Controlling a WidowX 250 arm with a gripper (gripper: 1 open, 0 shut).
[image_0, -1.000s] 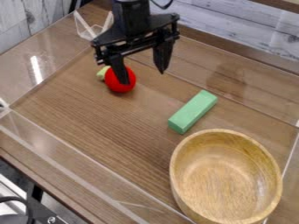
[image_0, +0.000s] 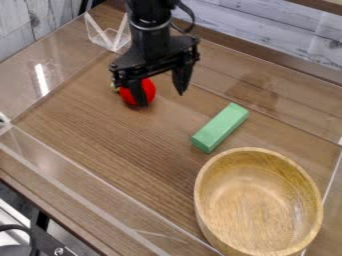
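My black gripper (image_0: 152, 70) hangs open at the upper middle, its fingers spread over a red round object (image_0: 136, 92), which it partly hides; I cannot tell whether they touch. A small pale green piece (image_0: 115, 87) shows just left of the red object. A green block (image_0: 221, 128) lies on the wooden table to the right. A wooden bowl (image_0: 257, 202) sits at the lower right.
The wooden table (image_0: 94, 150) is clear at left and centre. A clear plastic item (image_0: 107, 30) lies at the back left, beside the arm. Dark cables show at the bottom left corner.
My gripper has moved down toward the red object, its fingers now nearer to it. The objects on the table show no clear movement.
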